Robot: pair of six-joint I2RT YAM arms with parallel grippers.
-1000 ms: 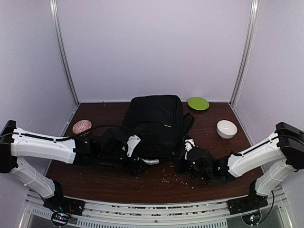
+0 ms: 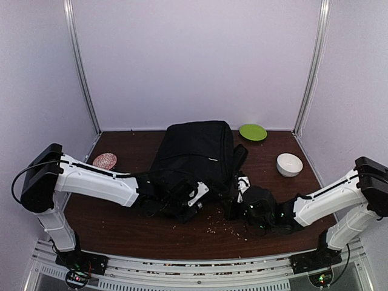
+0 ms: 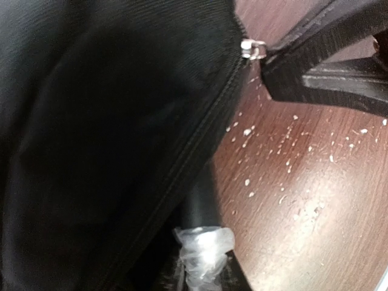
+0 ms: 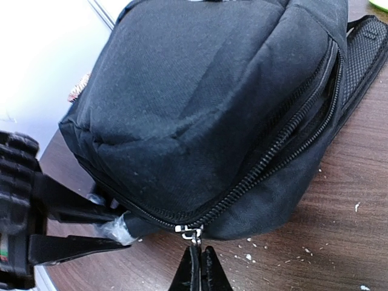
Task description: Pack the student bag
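A black backpack (image 2: 195, 148) lies on the table, its front edge towards me. In the right wrist view its zipper runs round the front corner, and the teeth (image 4: 276, 148) stand apart along the right side. My right gripper is shut on the metal zipper pull at that corner; the left wrist view shows the pull (image 3: 253, 49) at its fingertip. Left of it, under the bag's front edge, my left gripper is shut on a dark strap-like end wrapped in clear plastic (image 3: 206, 245). The inside of the bag is hidden.
A green plate (image 2: 253, 132) and a white bowl (image 2: 289, 165) stand right of the bag. On the left lies a red-and-white patterned round item (image 2: 105, 160). Pale crumbs (image 2: 223, 226) are scattered in front; the table's front strip is otherwise clear.
My left arm has moved to the right along the bag's front edge, and its gripper now covers the clear-wrapped end seen bare earlier. The right arm has barely moved.
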